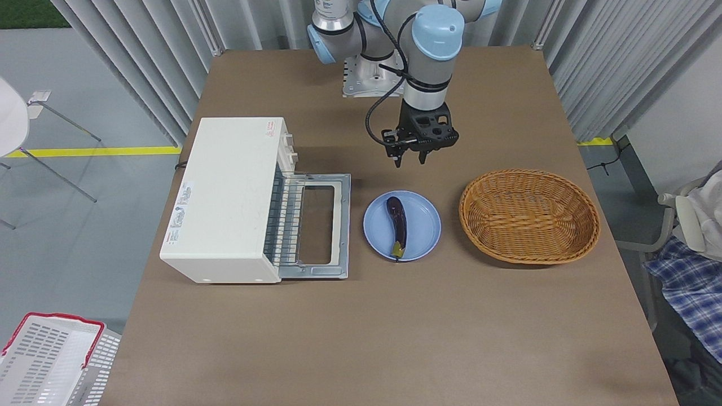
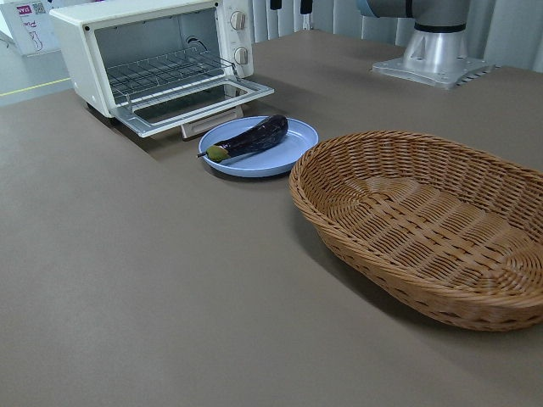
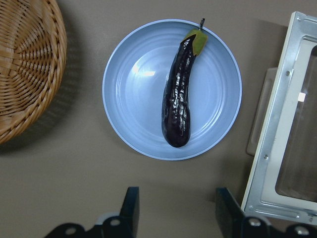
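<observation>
A dark purple eggplant (image 1: 396, 223) with a green cap lies on a light blue plate (image 1: 423, 226) in the middle of the table. A white toaster oven (image 1: 216, 203) stands left of it in the front view, its glass door (image 1: 341, 257) folded down. A round-cornered wicker basket (image 1: 528, 216) sits right of the plate, empty. My gripper is above the table behind the plate; in the wrist view its two fingers stand wide apart, open, with nothing between them.
The table (image 1: 406, 331) is clear in front of the plate and oven. The arm's base (image 1: 365, 81) stands at the back. A chair with cloths is off the right edge.
</observation>
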